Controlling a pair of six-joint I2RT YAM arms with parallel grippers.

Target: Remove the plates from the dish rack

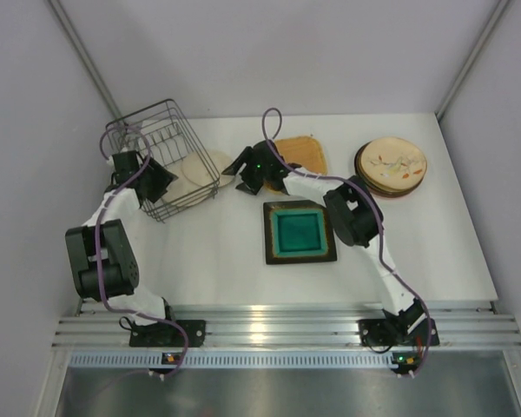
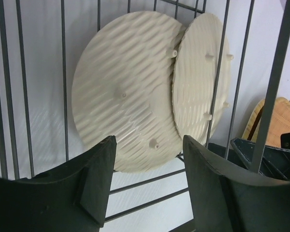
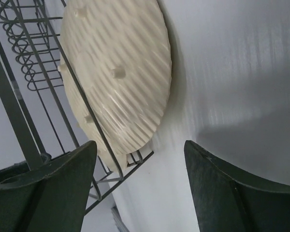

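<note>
The wire dish rack [image 1: 169, 122] stands at the left of the table, with cream plates [image 2: 121, 92] [image 3: 116, 53] in it, lying slanted with the outer one reaching past its right side. My left gripper [image 1: 159, 178] is open over the rack, its fingers in front of the plates in the left wrist view, holding nothing. My right gripper [image 1: 240, 174] is open just right of the rack, beside the protruding plate, with nothing between its fingers.
A wooden tray [image 1: 304, 149] lies behind my right gripper. A dark-edged green square dish [image 1: 299, 232] is at front middle. A stack of round plates [image 1: 391, 163] sits at back right. Front left table is clear.
</note>
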